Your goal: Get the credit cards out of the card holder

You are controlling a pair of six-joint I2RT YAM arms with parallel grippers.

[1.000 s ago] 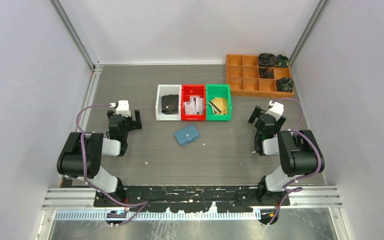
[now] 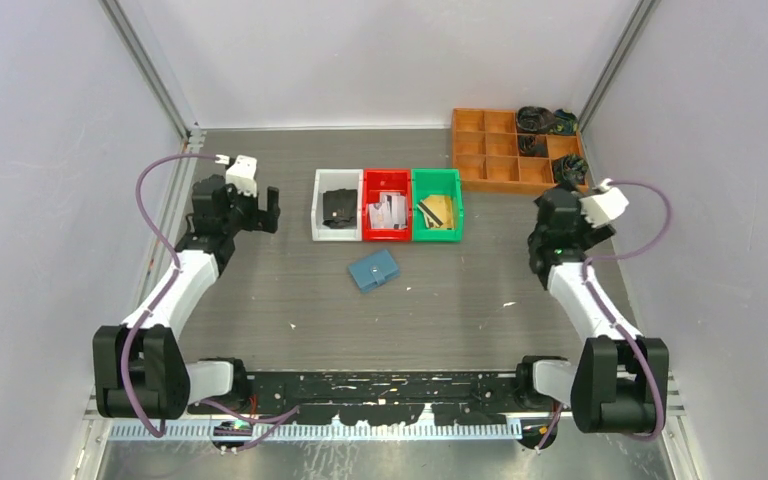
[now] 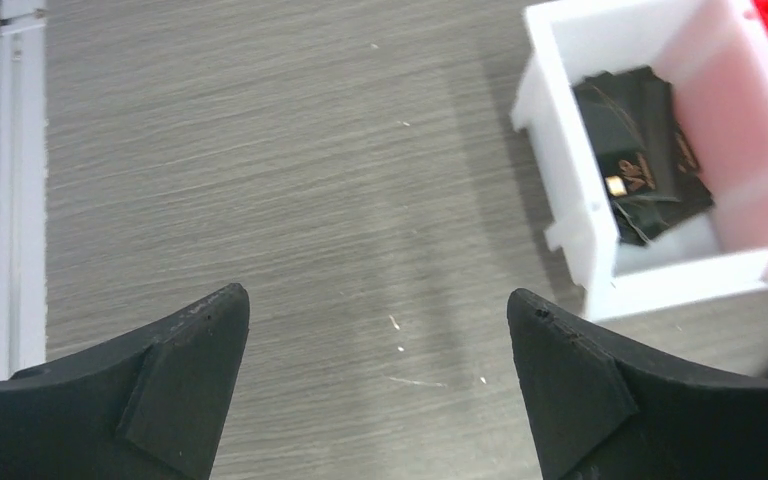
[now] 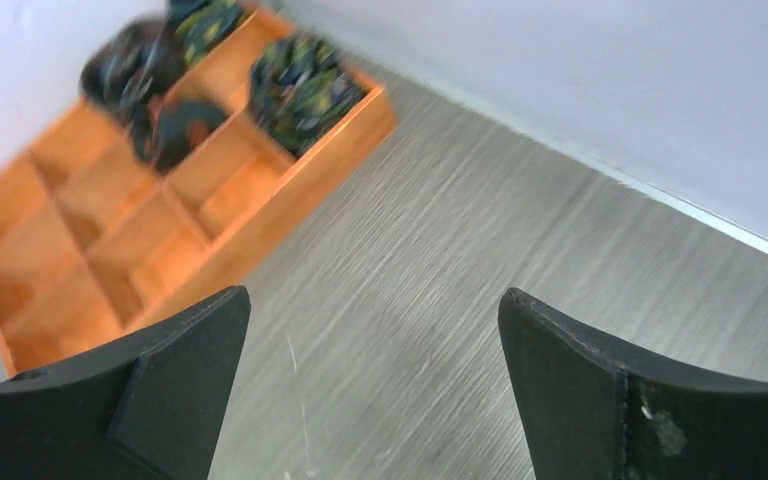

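Observation:
A blue card holder (image 2: 373,270) with a flap and clasp lies closed on the table, in front of the bins; any cards inside it are hidden. Left of the white bin, my left gripper is open, and only bare table shows between its fingers. Far to the right, well away from the card holder, my right gripper also stands open over bare table. Flat light and dark pieces fill part of the red bin (image 2: 387,176). Yellow and striped cards lie in the green bin (image 2: 435,182).
Black flat items lie in the white bin (image 2: 336,177), which joins the red one. An orange divided tray (image 2: 505,186) with dark bundles stands at the back right. Around the card holder the table is bare, apart from small scraps.
Both arms have stretched out toward the back, the left one shifting slightly left and the right one moving right and turning. The card holder and bins have stayed where they were.

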